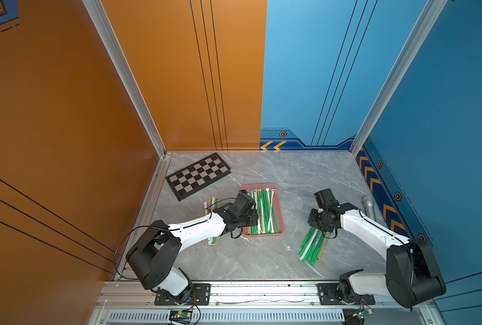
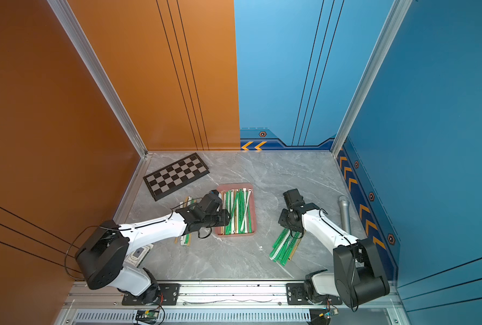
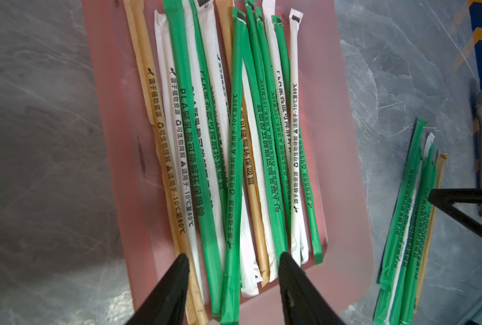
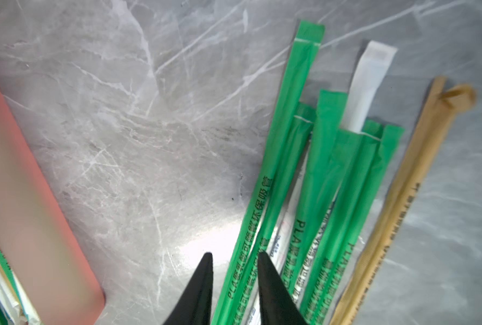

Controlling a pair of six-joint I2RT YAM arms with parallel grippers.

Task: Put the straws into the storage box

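The pink storage box (image 3: 354, 216) holds several green, white and brown paper-wrapped straws, lying roughly lengthwise. Over its near end, my left gripper has its fingers apart. A green straw (image 3: 232, 189) lies on top of the others in the box, its near end in line with the gap. To the right, loose green straws (image 4: 305, 216) rest on the table beside a white straw (image 4: 368, 81) and brown straws (image 4: 403, 200). My right gripper is open above the left edge of this pile, holding nothing. More straws (image 1: 212, 241) lie left of the box, partly under the left arm.
A checkered board (image 1: 197, 176) lies at the back left. The grey microphone-like cylinder (image 2: 344, 214) is on the table's right side. Bare table separates the box from the right pile, and the back right is clear.
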